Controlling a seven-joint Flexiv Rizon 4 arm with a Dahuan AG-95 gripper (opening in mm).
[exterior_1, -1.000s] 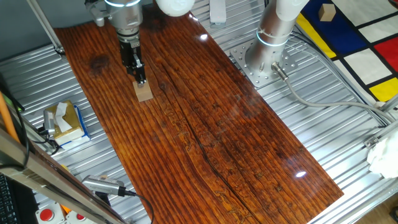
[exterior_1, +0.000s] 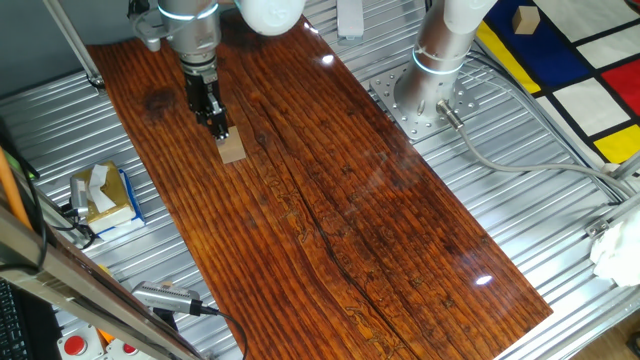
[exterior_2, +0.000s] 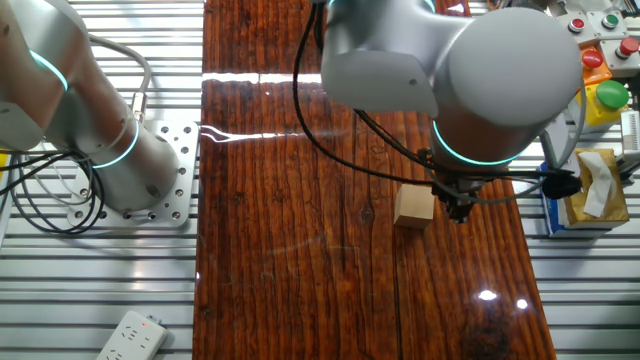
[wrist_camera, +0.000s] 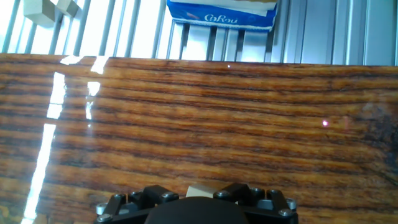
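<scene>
A light wooden block (exterior_1: 232, 149) rests on the brown, glossy wooden board. My gripper (exterior_1: 220, 134) is low at the block's upper-left end in exterior view 1, overlapping its edge. From the opposite side, in exterior view 2, the block (exterior_2: 413, 206) shows just left of the gripper (exterior_2: 458, 212), whose tips are partly hidden by the arm and cables. Along the bottom of the wrist view, a pale strip of the block (wrist_camera: 202, 189) shows between the dark finger linkages. The fingertips are hidden there, so contact with the block and how far apart the gripper's fingers stand are unclear.
The board (exterior_1: 330, 200) is otherwise clear. A tissue box (exterior_1: 105, 203) stands off its left side on the slatted metal table. My arm's base (exterior_1: 425, 95) is bolted beyond the right edge. A second wooden block (exterior_1: 526, 20) sits on the coloured cloth.
In exterior view 1 my gripper has shifted a little to the left and slightly down over the last second. The block on the board has stayed in place.
</scene>
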